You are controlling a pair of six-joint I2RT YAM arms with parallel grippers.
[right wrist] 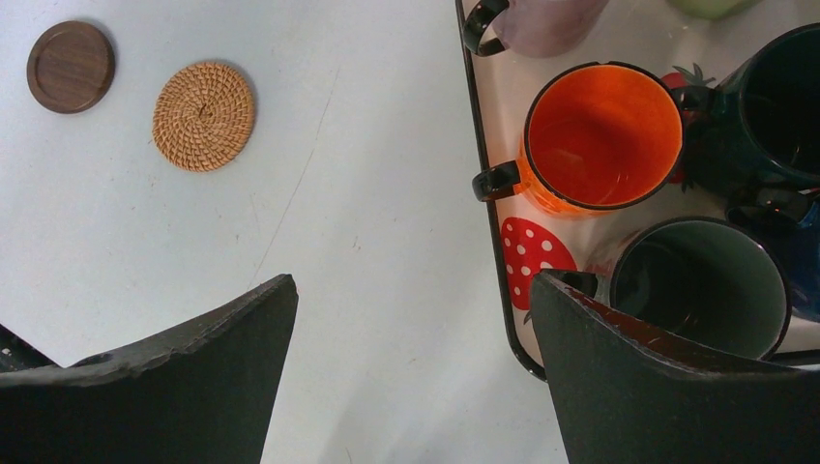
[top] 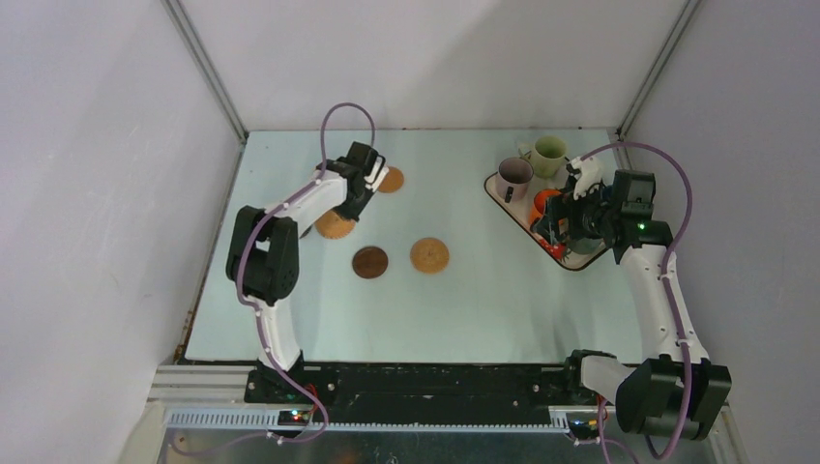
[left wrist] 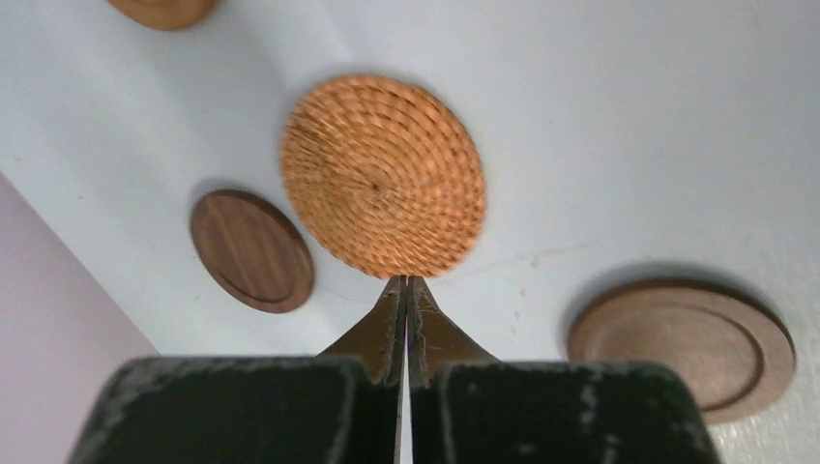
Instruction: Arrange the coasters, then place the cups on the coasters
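Observation:
My left gripper is shut with nothing showing between its fingers, over the coasters at the table's left. Below it in the left wrist view lie a woven coaster [left wrist: 377, 174] and dark wooden coasters [left wrist: 249, 249]. My right gripper stands open above the left edge of a tray of cups at the right, with an orange cup [right wrist: 604, 135], a grey-green cup [right wrist: 696, 290], a dark green cup [right wrist: 774, 116] and a pink cup [right wrist: 551, 19] below it. A light green cup [top: 549, 150] sits at the tray's back.
Round coasters [top: 429, 254] lie on the table's middle-left, with clear table between them and the tray [top: 503, 201]. Walls close in the back and both sides.

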